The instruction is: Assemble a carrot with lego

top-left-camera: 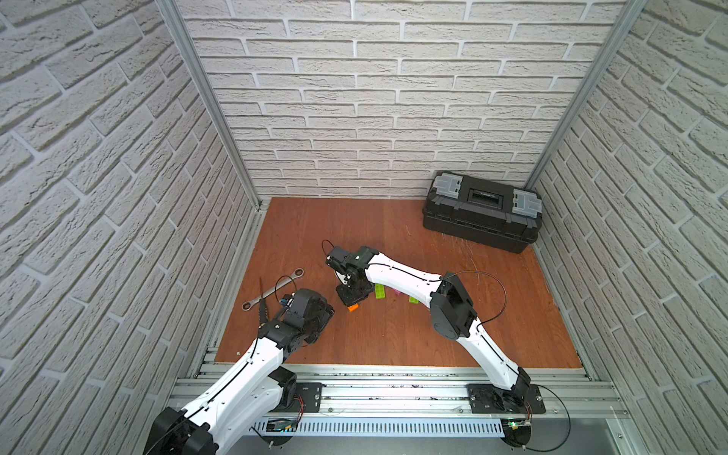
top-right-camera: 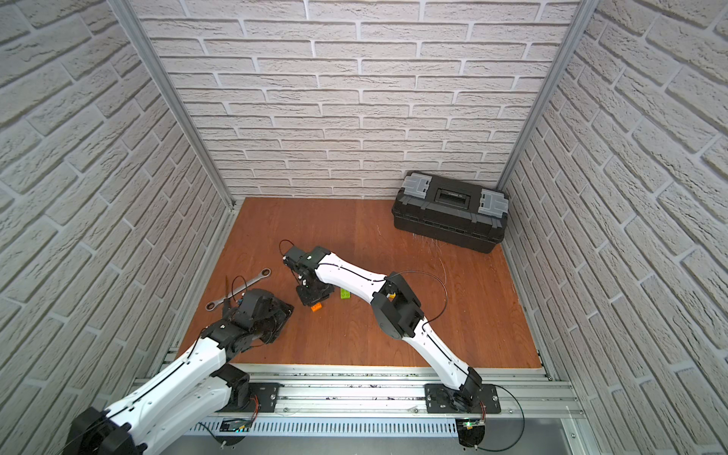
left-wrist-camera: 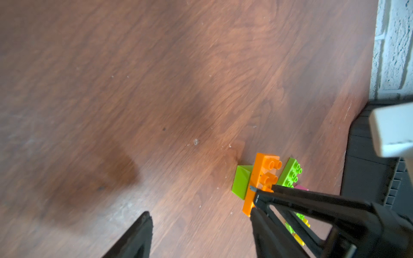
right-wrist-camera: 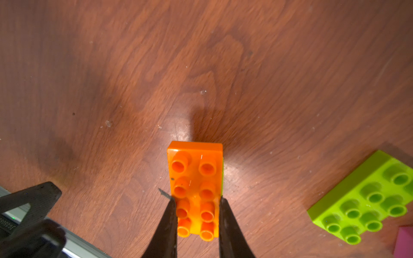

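An orange eight-stud brick (right-wrist-camera: 193, 150) sits atop a green piece (left-wrist-camera: 241, 180). My right gripper is over it, a finger on each side; whether it grips the brick is unclear. A green brick lies to the right, with a pink piece beside it and yellow pieces partly hidden behind the right gripper in the left wrist view. My left gripper is open, with nothing between its fingers, over bare table to the left of the orange brick.
A black toolbox (top-left-camera: 481, 220) stands at the back right. A wrench (top-right-camera: 250, 284) lies at the left, partly behind the left arm. The back middle of the table (top-left-camera: 341, 220) is clear. Brick walls surround the table.
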